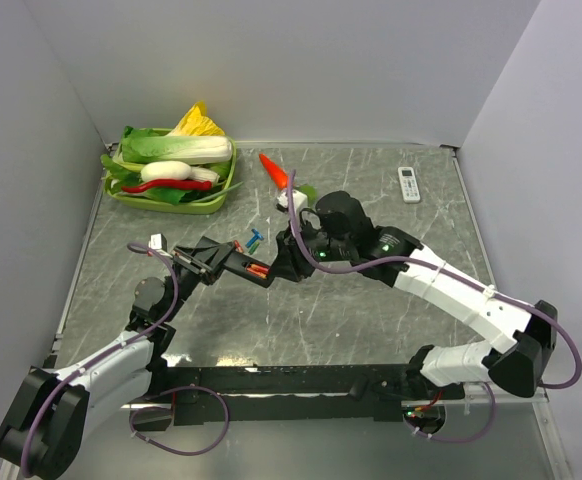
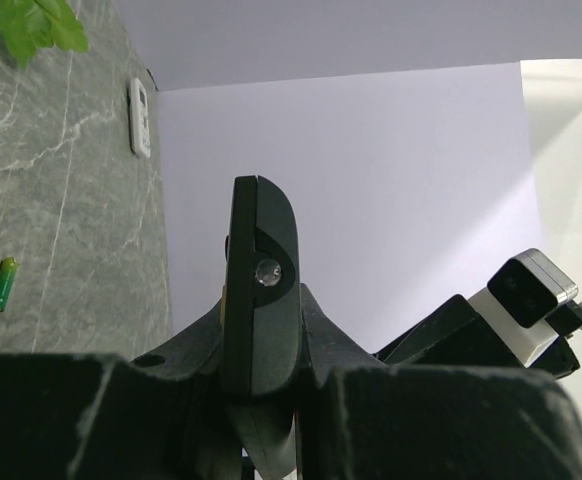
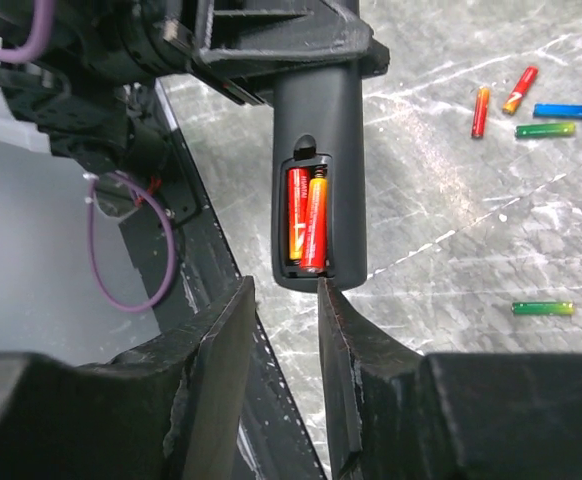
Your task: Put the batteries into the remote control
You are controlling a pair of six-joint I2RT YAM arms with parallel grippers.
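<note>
My left gripper (image 1: 211, 258) is shut on the black remote control (image 3: 346, 180), held with its battery compartment facing up. In the right wrist view two red batteries (image 3: 313, 222) lie in the compartment, the right one slightly askew over the other's side. My right gripper is part open just off the remote's lower end, nothing visible between its fingers. Loose batteries lie on the table: red ones (image 3: 480, 112), blue ones (image 3: 561, 110) and green ones (image 3: 542, 308).
A green basket of vegetables (image 1: 201, 205) stands at the back left. A carrot (image 1: 271, 170) lies at the back, a white remote (image 1: 409, 184) at the back right. Bare table (image 1: 311, 320) lies in front.
</note>
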